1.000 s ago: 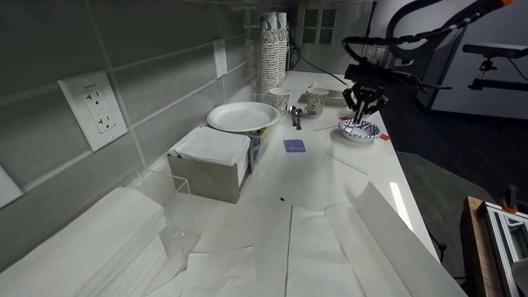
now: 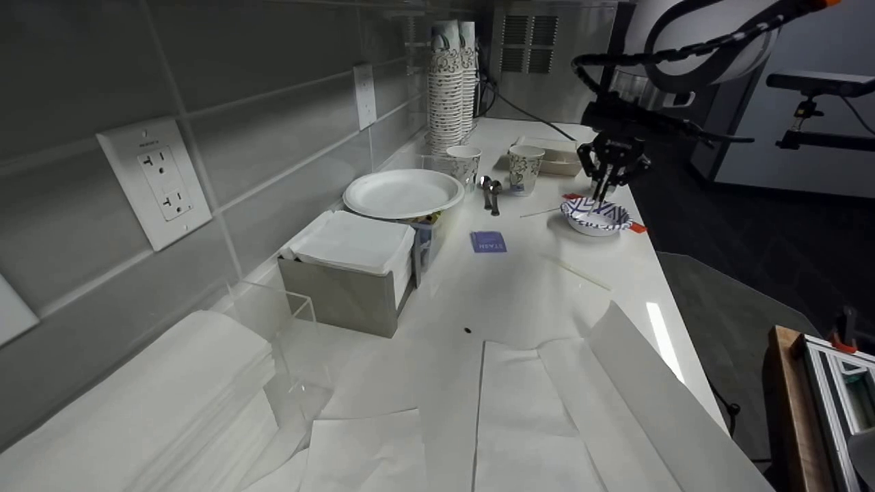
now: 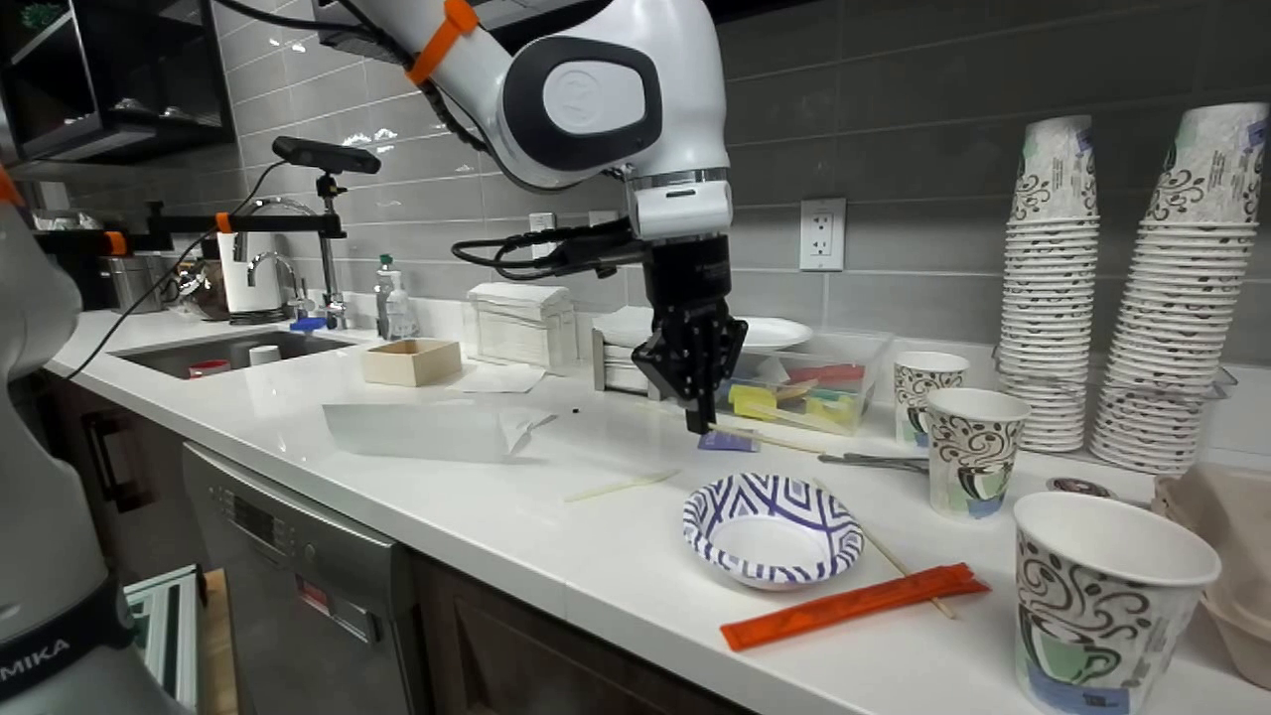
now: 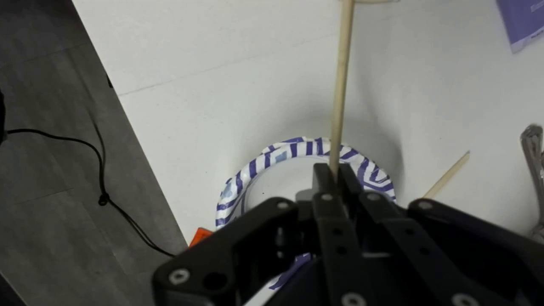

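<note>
My gripper is shut on a thin wooden stick (image 4: 341, 81), which runs up and away from the fingertips in the wrist view. In exterior view 2 the gripper (image 3: 699, 419) points down above the counter, and the held stick (image 3: 769, 439) sticks out to the right. A white bowl with a blue-patterned rim (image 3: 772, 536) rests on the counter; the wrist view has the fingers over this bowl (image 4: 260, 168), hiding part of it. A second stick (image 3: 888, 554) lies beside the bowl, and a third (image 3: 622, 487) lies left of it.
An orange-red packet (image 3: 852, 606) lies by the bowl. Paper cups (image 3: 977, 447) stand to the right, near dark utensils (image 3: 876, 461). A purple packet (image 2: 489, 241) lies farther along. Folded white paper (image 3: 417, 429) sits on the counter, whose front edge is close to the bowl.
In exterior view 1, my gripper has shifted slightly to the right and a little toward the camera or lower. The bowl and the other things on the counter look unmoved.
</note>
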